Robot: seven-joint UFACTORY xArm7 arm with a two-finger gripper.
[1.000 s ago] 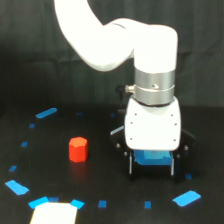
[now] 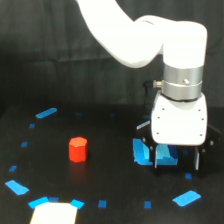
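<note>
My gripper (image 2: 176, 164) points down at the right of the camera view. Its two dark fingers stand wide apart, so it looks open, and no object shows held between them. A blue patch or flat blue piece (image 2: 143, 152) lies on the dark surface, behind and left of the gripper. Part of it is hidden by the hand and the near finger. Apart from these, a red block (image 2: 78, 149), faceted in outline, stands alone on the left side.
A cream-coloured block (image 2: 54, 213) is cut off by the bottom edge. Blue tape strips (image 2: 17, 187) and small blue squares mark the dark table (image 2: 110, 180). Between the red block and the gripper lies the blue piece.
The arm and gripper have moved right, with the fingers still spread. More of the blue piece's left side now shows beside the hand. The red block has not moved.
</note>
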